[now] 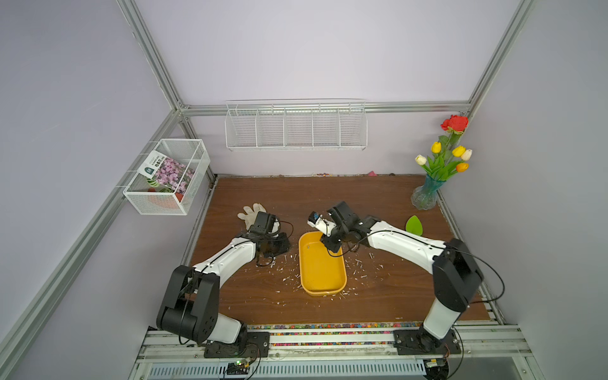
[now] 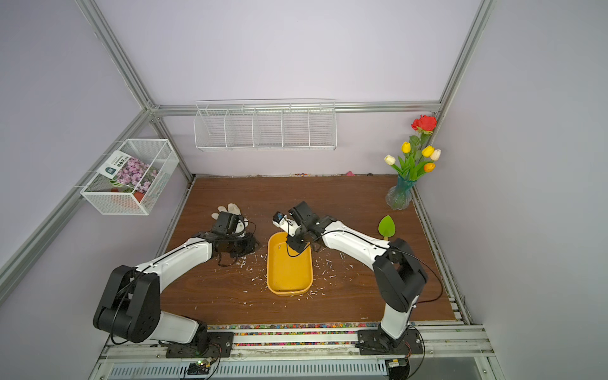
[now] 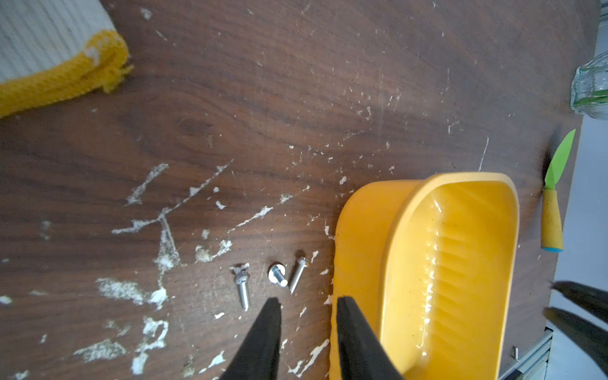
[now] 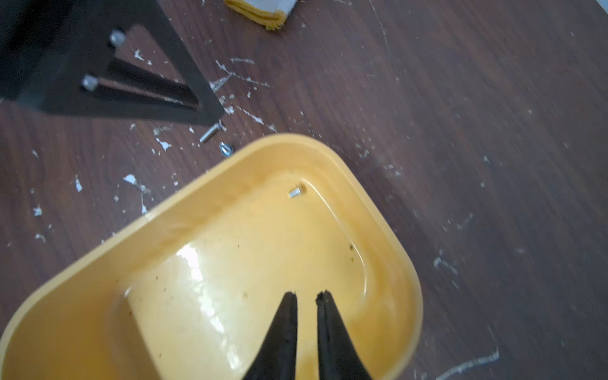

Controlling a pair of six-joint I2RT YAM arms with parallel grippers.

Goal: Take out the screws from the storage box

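Observation:
The yellow storage box stands mid-table. A small screw lies inside it near the far end. Several screws lie on the table left of it, among them a silver screw and a shorter one. My right gripper is above the box, its fingers part open with a narrow gap and no screw visible between them. My left gripper hovers left of the box near the screws, open, nothing between its fingers.
A glove lies behind the left arm. A green trowel and a flower vase are at the right. Pale marks cover the table around the box. The back middle of the table is clear.

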